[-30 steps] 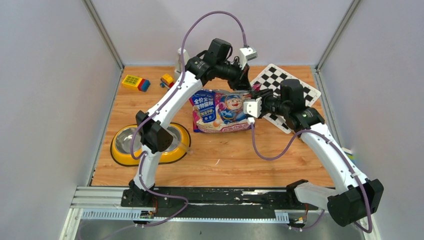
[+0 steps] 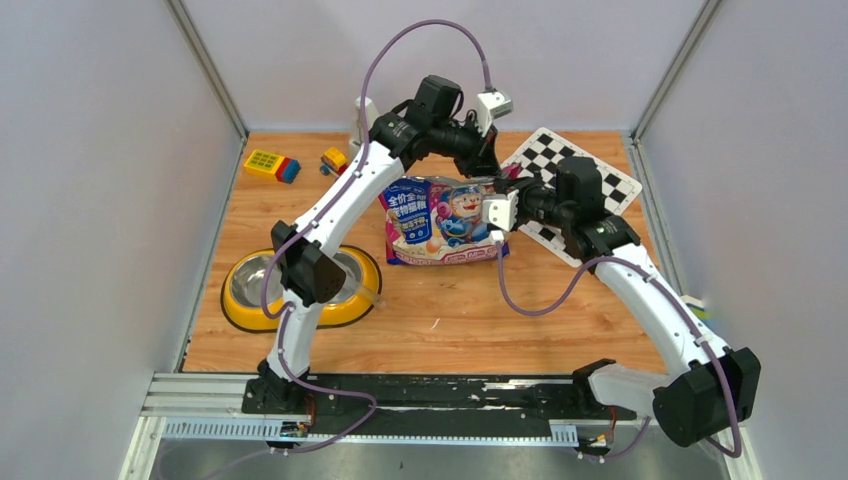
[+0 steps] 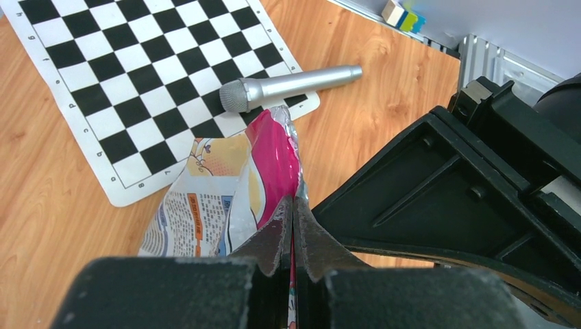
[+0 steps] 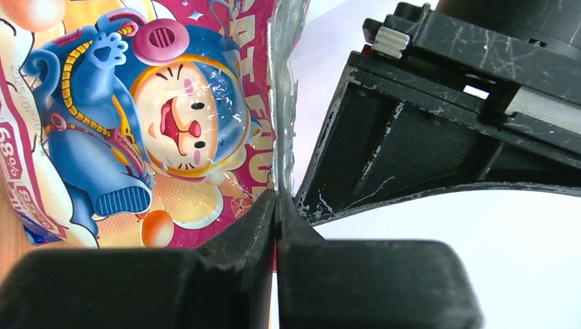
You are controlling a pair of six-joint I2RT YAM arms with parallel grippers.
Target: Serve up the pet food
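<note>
A pink and blue pet food bag (image 2: 440,225) stands at the middle of the table, its printed front facing the near side. At its upper right corner both grippers come close together. In the left wrist view, my left gripper is shut on the bag's thin pink top edge. The right wrist view has my right gripper at the bag's silvery seam, fingers close together; whether they press on it is unclear. On the left, a yellow double bowl (image 2: 234,304) with metal basins sits partly under the left arm; the visible basin parts look empty.
A checkerboard (image 2: 548,150) lies at the back right, with a silver microphone (image 3: 294,88) partly on it. Toy blocks (image 2: 266,164) and a small toy vehicle (image 2: 335,158) sit at the back left. The front middle of the table is clear.
My right gripper has shifted slightly left along the bag's corner. The left arm, the bag and the bowl look almost unchanged.
</note>
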